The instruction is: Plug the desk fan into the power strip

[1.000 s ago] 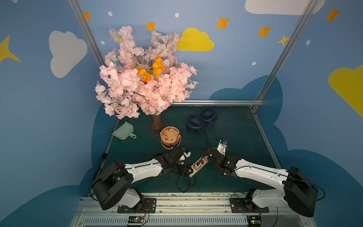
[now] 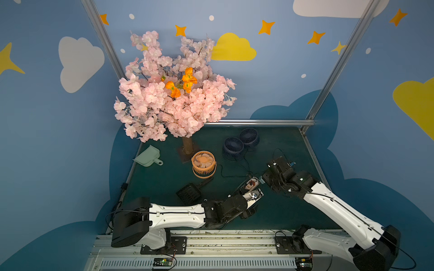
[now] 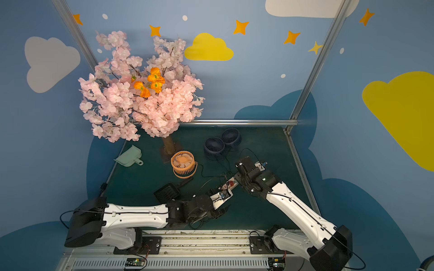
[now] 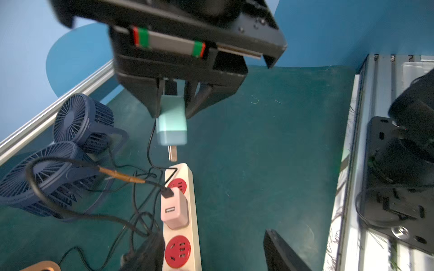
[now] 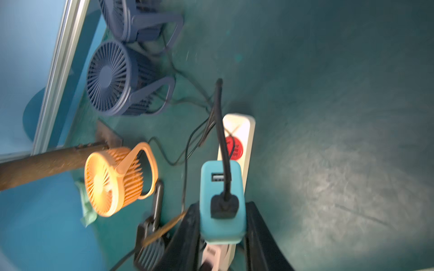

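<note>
The power strip (image 4: 193,234) lies diagonally on the green mat with a pink charger (image 4: 174,212) in it. My right gripper is shut on a mint plug (image 4: 171,118), held above the strip's far end, prongs pointing down near a red socket (image 5: 232,144). My left gripper is part open at the strip's near end, nothing seen between its fingers. The orange fan (image 2: 203,163) and two navy fans (image 2: 233,145) stand behind the strip with tangled cables; which fan the plug belongs to I cannot tell.
A blossom tree (image 2: 187,143) stands back left, a dustpan (image 2: 147,156) at the left edge and a black mesh object (image 3: 165,193) beside the orange fan. Bare mat lies right of the strip.
My left gripper has moved rightward and toward the front along the strip. My right gripper has risen and moved back-right; its arm now reaches more steeply over the mat.
</note>
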